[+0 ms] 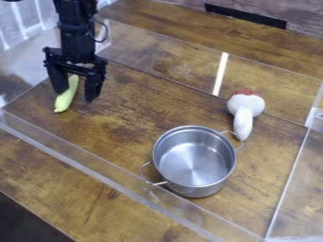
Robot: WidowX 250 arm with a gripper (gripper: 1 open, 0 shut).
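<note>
My black gripper [75, 80] is low at the left, its fingers around the upper part of a pale green elongated object [62, 102], which lies on the wooden surface. Whether the fingers touch it or how far they are closed is unclear. A steel pot [192, 165] with two handles stands at the lower right, empty.
A white plush-like object [244, 115] with a red top lies at the right. Clear low walls border the wooden work area [139, 104], whose middle is free.
</note>
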